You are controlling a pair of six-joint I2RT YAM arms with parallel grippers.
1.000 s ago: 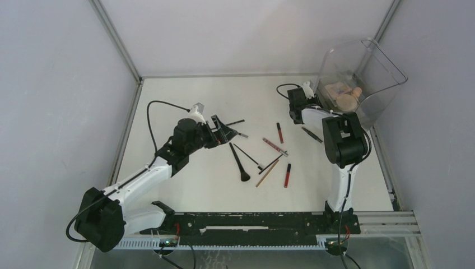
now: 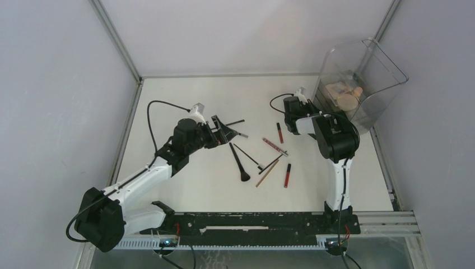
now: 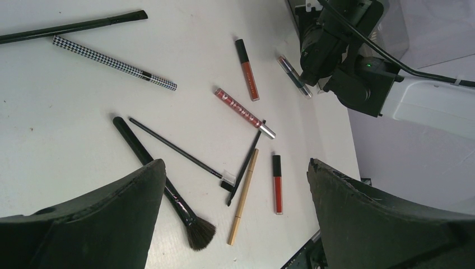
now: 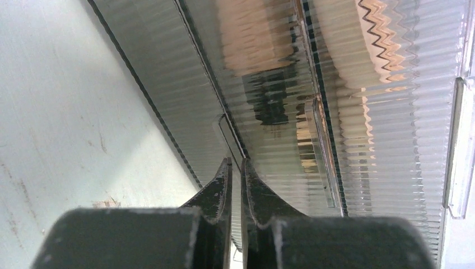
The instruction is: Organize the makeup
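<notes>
My right gripper is at the front face of the clear acrylic organizer (image 2: 383,103), its fingertips close together beside a drawer handle (image 4: 318,134); whether they touch is unclear. My left gripper is open above the scattered makeup, holding nothing. On the table lie a large black brush (image 3: 199,230), a thin spoolie brush (image 3: 173,147), a tan pencil (image 3: 242,207), red lip tubes (image 3: 278,190), a pink-red tube (image 3: 238,109), a houndstooth pencil (image 3: 106,61) and a black brush (image 3: 67,29).
The organizer stands at the back right, holding beige items (image 2: 348,102) inside, close to the side wall. The table's left and rear-centre areas are mostly clear. My right arm spans the right side of the table.
Over the last second the right gripper moved slightly left and toward the front along the organizer, and its arm shifted left. The left arm and the items on the table are still.
</notes>
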